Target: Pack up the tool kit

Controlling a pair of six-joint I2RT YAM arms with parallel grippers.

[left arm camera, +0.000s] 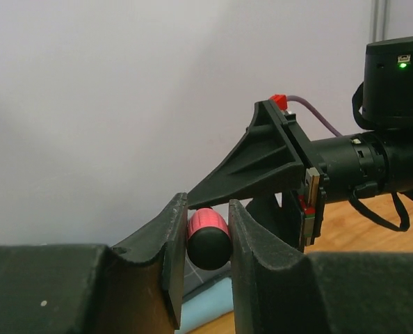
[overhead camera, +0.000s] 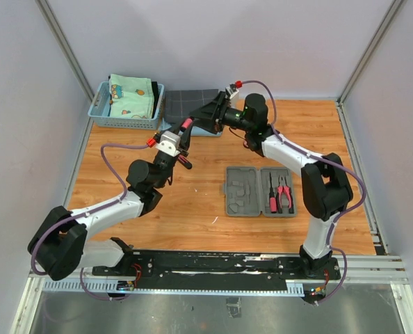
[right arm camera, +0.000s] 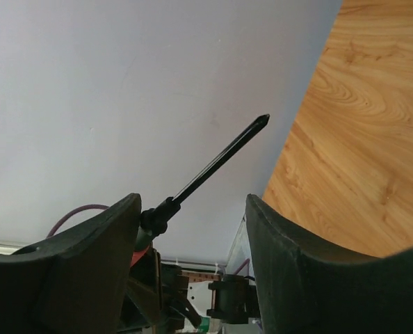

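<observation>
A screwdriver has its red and black handle [left arm camera: 208, 240] held between the fingers of my left gripper, which is shut on it. In the top view that red handle [overhead camera: 186, 124] is up at the back, left of centre. My right gripper stands open there; the dark screwdriver shaft [right arm camera: 217, 163] crosses between its fingers, closer to the left one. On the table lies the open grey tool case [overhead camera: 241, 211]. Its right half holds a red-handled screwdriver [overhead camera: 272, 203] and red-handled pliers [overhead camera: 285, 197]; the left half has empty recesses.
At the back left stands a blue basket [overhead camera: 126, 122] with a patterned green cloth [overhead camera: 131, 97]. A dark grey flat item [overhead camera: 182, 101] lies beside it, partly behind the grippers. A dark tool handle [overhead camera: 185, 162] shows beside the left gripper. Bare wood surrounds the case.
</observation>
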